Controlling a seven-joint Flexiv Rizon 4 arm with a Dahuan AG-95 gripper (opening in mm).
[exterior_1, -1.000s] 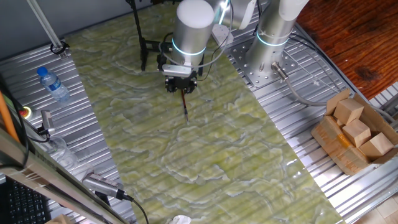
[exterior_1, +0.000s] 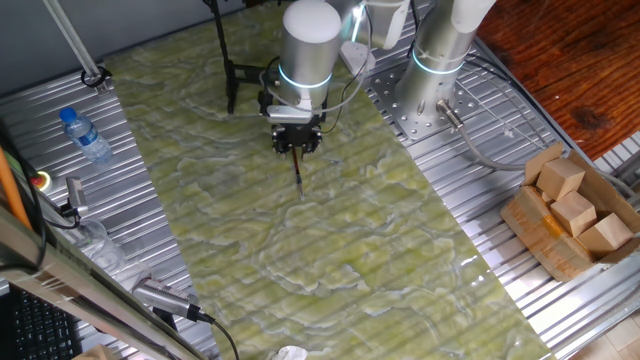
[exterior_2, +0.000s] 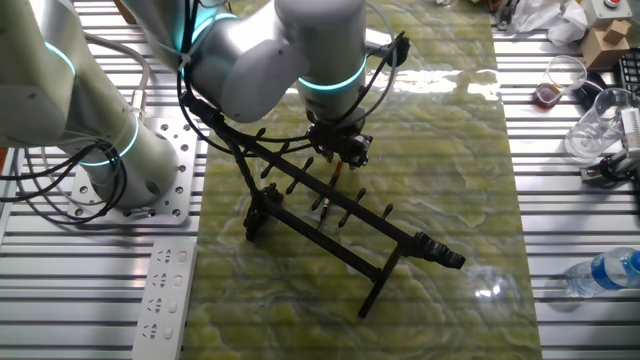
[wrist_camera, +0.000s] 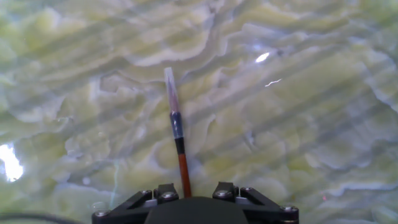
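A brush (wrist_camera: 182, 162) with a reddish-brown handle, a dark ferrule and a pale tip lies on the green marbled mat (exterior_1: 290, 245). In the wrist view its tip points away from my gripper, and the rear of the handle is hidden beneath the gripper body. My fingers (wrist_camera: 166, 191) stand apart on either side of the handle, with a gap on both sides, so the gripper is open. Exterior view 1 shows the gripper (exterior_1: 297, 148) over the handle end of the brush (exterior_1: 299, 180). The exact height above the mat cannot be judged.
A black rack (exterior_2: 320, 240) with a row of pegs stands on the mat close to the arm. A cardboard box (exterior_1: 545, 235) of wooden blocks sits right of the mat, and a water bottle (exterior_1: 86, 137) left of it. The mat ahead is mostly clear.
Over the last second, my gripper has shifted slightly along the brush toward its tip and a little to the right in exterior view 1. The brush has stayed in place.
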